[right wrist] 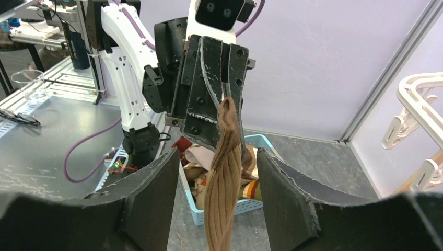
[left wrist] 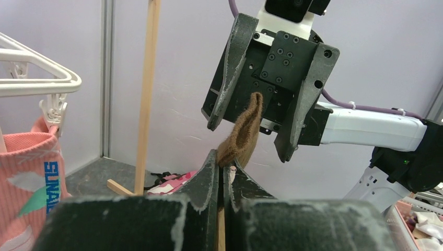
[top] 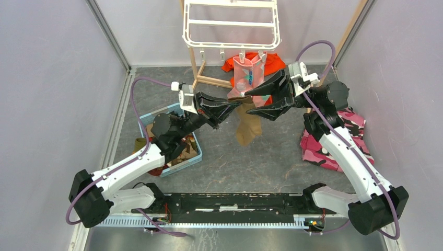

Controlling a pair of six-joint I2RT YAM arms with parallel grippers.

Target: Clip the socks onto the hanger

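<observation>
A brown sock (top: 248,123) dangles from my left gripper (top: 233,102), which is shut on its top edge; in the left wrist view the cuff (left wrist: 240,130) stands up from between the fingertips. My right gripper (top: 249,103) is open around the sock from the other side, its fingers spread to either side of the fabric (right wrist: 223,188) in the right wrist view. The white hanger (top: 231,43) stands behind, with a pink patterned sock (top: 245,78) clipped on it and free clips (right wrist: 426,172) beside.
A blue basket of socks (top: 177,166) lies left under the left arm. An orange cloth (top: 274,63) lies below the hanger beside wooden stand legs. Folded pink camouflage fabric (top: 326,157) is at the right. The floor's front middle is clear.
</observation>
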